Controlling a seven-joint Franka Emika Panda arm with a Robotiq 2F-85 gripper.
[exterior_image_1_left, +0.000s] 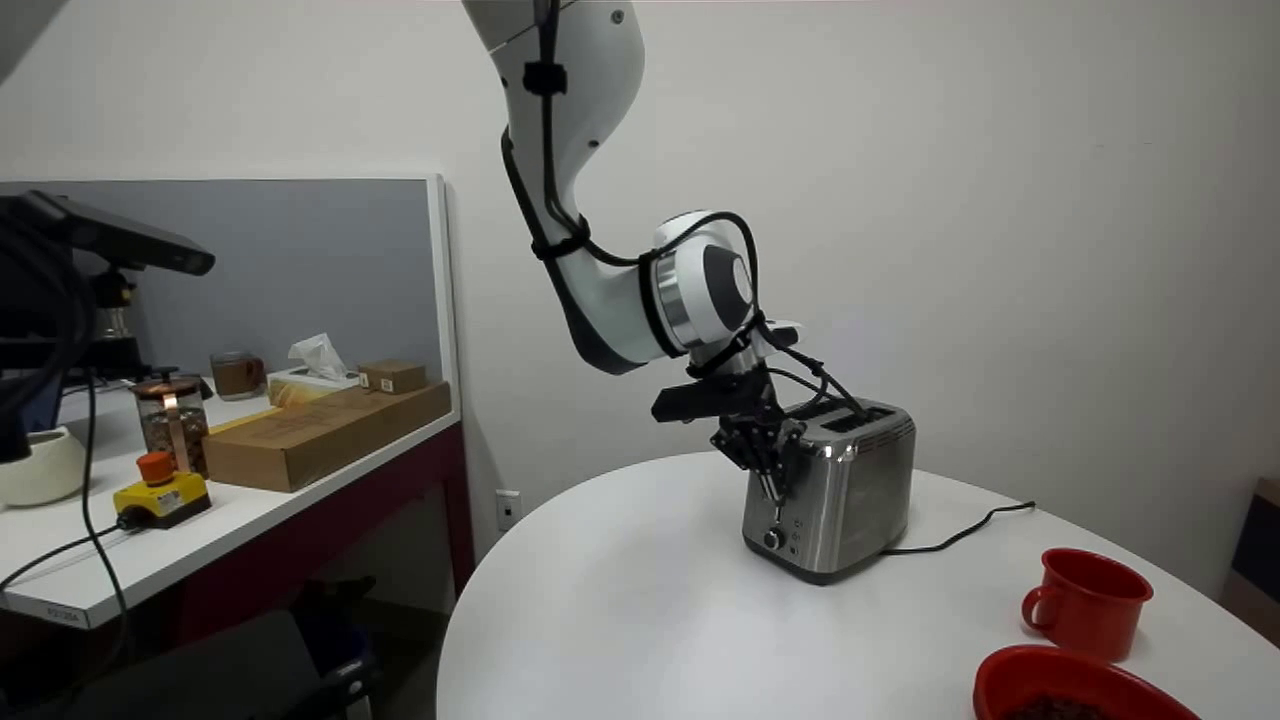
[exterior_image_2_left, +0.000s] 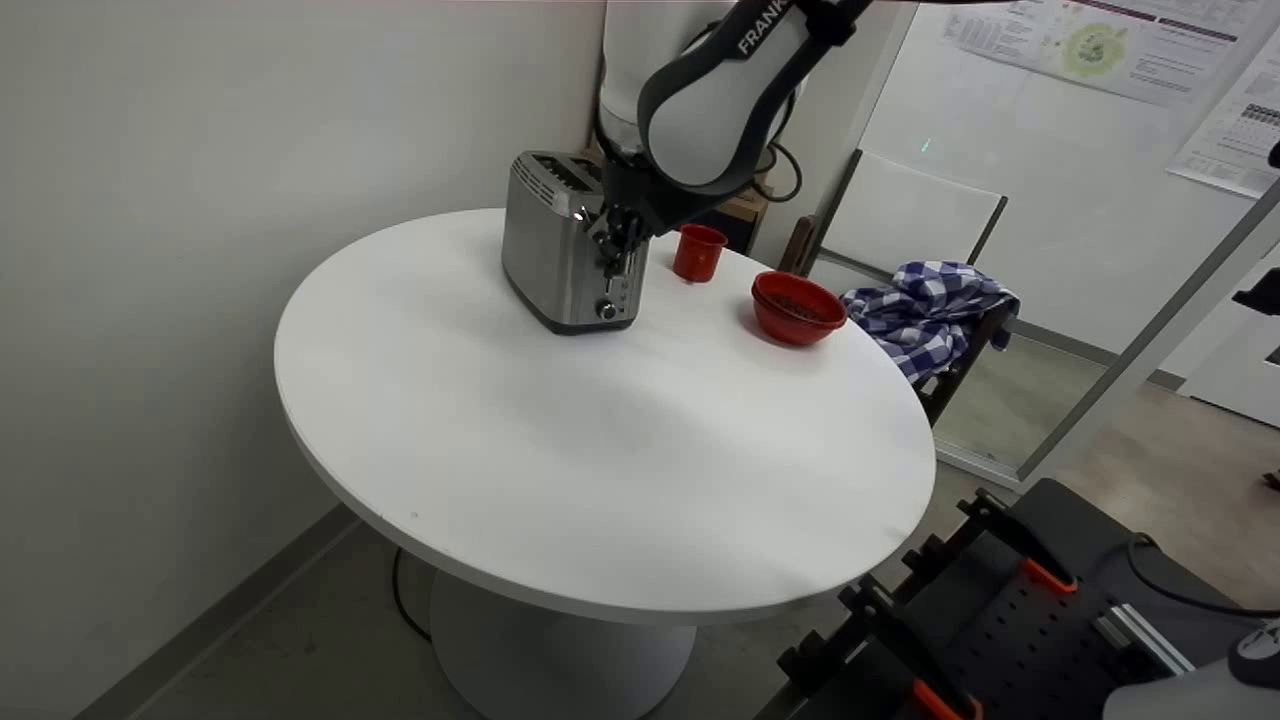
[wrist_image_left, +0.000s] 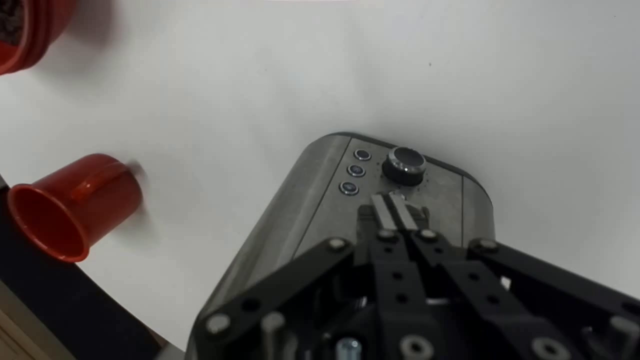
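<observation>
A silver toaster (exterior_image_1_left: 866, 486) with two slots on top stands on the white round table, its control side facing out. My gripper is shut, its two fingertips side by side with nothing showing between them. The fingertips lie low over the front panel of the toaster, just above the round black knob (wrist_image_left: 405, 166). Behind them, a dark piece on the lever track is mostly covered, so contact is hard to make out. Three small round buttons (wrist_image_left: 356, 171) sit beside the knob. From the other side, the toaster (exterior_image_2_left: 546, 252) stands upright.
A red mug (exterior_image_1_left: 1086, 606) and a red bowl (exterior_image_2_left: 797, 308) with dark bits inside stand toward one side of the table. The toaster's black cord (exterior_image_1_left: 966, 532) runs across the tabletop. A wall rises behind, and the front of the white table (exterior_image_2_left: 576, 480) is bare.
</observation>
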